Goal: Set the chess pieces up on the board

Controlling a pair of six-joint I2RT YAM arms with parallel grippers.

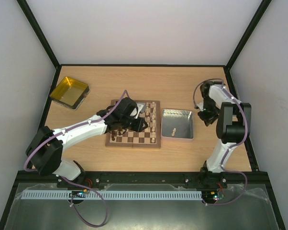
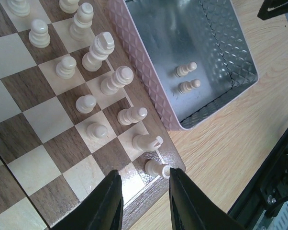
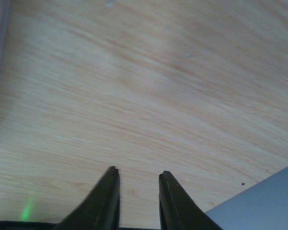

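The brown-and-cream chessboard point(image 1: 132, 140) lies mid-table, with several white pieces along its right side. In the left wrist view a white rook point(image 2: 157, 168) and a white knight point(image 2: 146, 142) stand near the board's corner. My left gripper hangs over the board, open and empty. Dark pieces point(image 1: 113, 136) show at the board's left, partly hidden by the left arm. Two white pawns point(image 2: 186, 69) lie in the grey bin point(image 2: 158, 28). Over bare wood right of the bin, my right gripper is open, nothing between its fingers.
An empty gold bin point(image 1: 70, 92) stands at the back left. The pink-sided bin sits close against the board's right side. Bare table point(image 1: 201, 153) surrounds the right arm, with the frame's black rail along the right edge.
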